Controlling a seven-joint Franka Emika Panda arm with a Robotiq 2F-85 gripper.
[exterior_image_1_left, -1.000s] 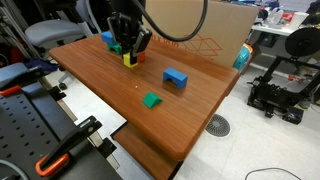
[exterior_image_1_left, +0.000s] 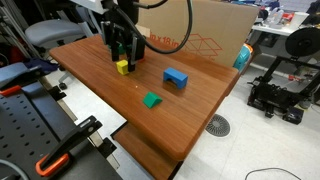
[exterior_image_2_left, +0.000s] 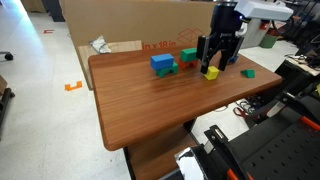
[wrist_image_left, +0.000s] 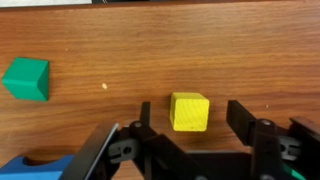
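A small yellow block (wrist_image_left: 189, 112) lies on the wooden table (wrist_image_left: 100, 50) in the wrist view. My gripper (exterior_image_1_left: 122, 66) is open over it, with one finger on either side and gaps showing between the fingers and the block. In exterior view 1 the yellow block (exterior_image_1_left: 123, 68) shows just under the fingers, on the table's far left part. Exterior view 2 shows the block (exterior_image_2_left: 212, 73) below the hand, partly covered by it.
A green block (exterior_image_1_left: 151, 100) and a blue block (exterior_image_1_left: 174, 77) sit apart on the table. More green and blue blocks (exterior_image_2_left: 162, 62) stand near the hand in exterior view 2. The table's near end in that view is clear. A cardboard panel (exterior_image_1_left: 205, 30) stands behind.
The gripper and yellow block have shifted a little left and nearer in exterior view 1, and lower. The block now shows more fully beneath the fingers.
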